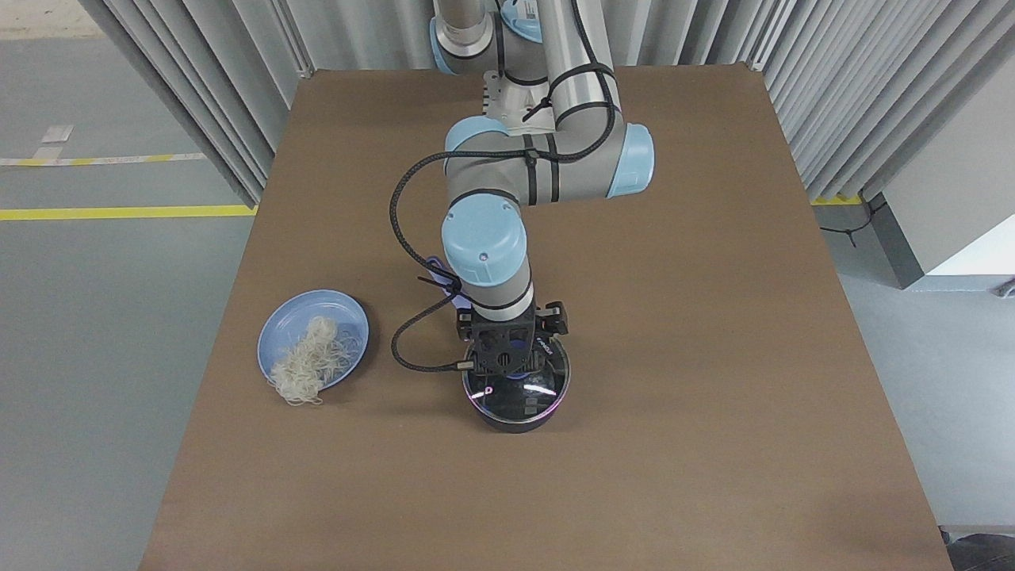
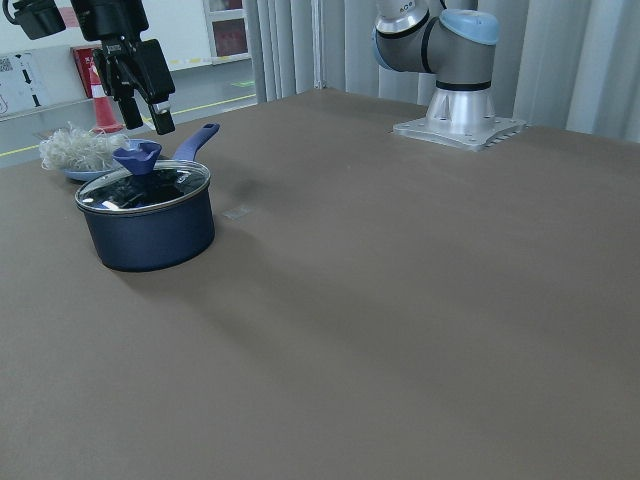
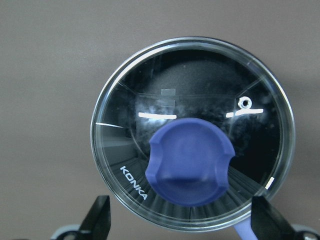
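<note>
A dark blue pot with a glass lid stands on the table, its lid knob blue and its handle pointing back. My gripper hangs just above the lid, its fingers apart with nothing between them; in the wrist view they sit at the bottom corners, with the knob below and between. In the front view the gripper hides much of the lid's far side and the knob.
A blue plate with a pile of pale noodle-like strands lies left of the pot. The brown table is clear to the right and in the foreground.
</note>
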